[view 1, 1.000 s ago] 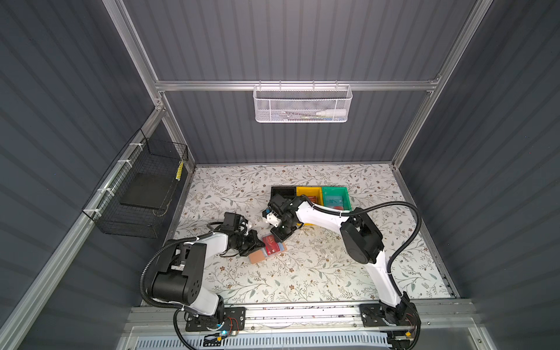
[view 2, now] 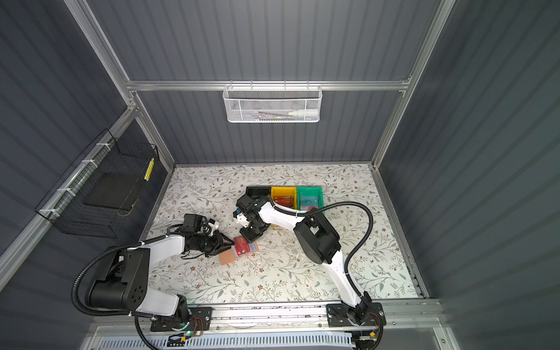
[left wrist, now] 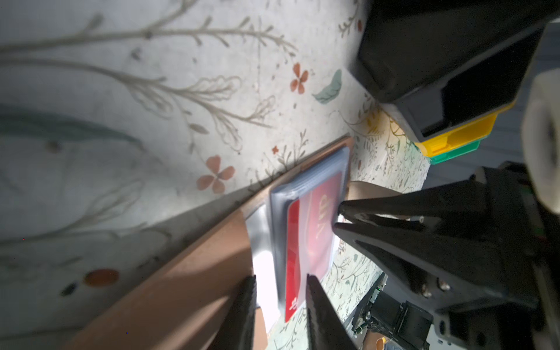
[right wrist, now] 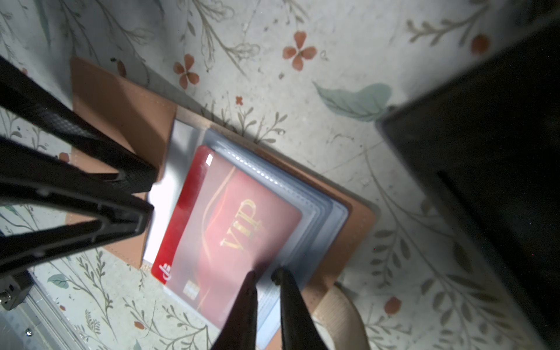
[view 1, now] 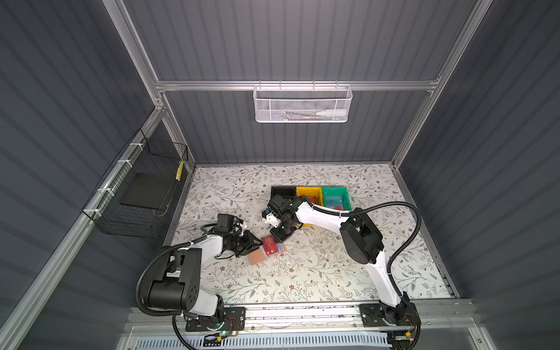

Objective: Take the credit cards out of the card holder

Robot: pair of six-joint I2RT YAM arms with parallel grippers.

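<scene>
The tan card holder point(right wrist: 119, 108) lies opened flat on the floral surface, with clear sleeves and a red VIP card point(right wrist: 233, 227) on top, also seen in the top left view as a red card point(view 1: 269, 245). My left gripper point(view 1: 248, 243) is at the holder's left part, above and beside the sleeves. My right gripper point(view 1: 276, 228) is low over the holder's right end; in its wrist view its fingertips reach the card's lower right edge and the clear sleeve, with a small gap between them. Whether anything is pinched there cannot be told.
Behind my right arm sit black point(view 1: 283, 190), yellow point(view 1: 309, 190) and green point(view 1: 334, 190) bins, some holding cards. A wire basket point(view 1: 145, 192) hangs on the left wall. The table is clear at the front right.
My left arm and gripper have shifted slightly left, and the holder has moved a little with them. The right arm looks unchanged.
</scene>
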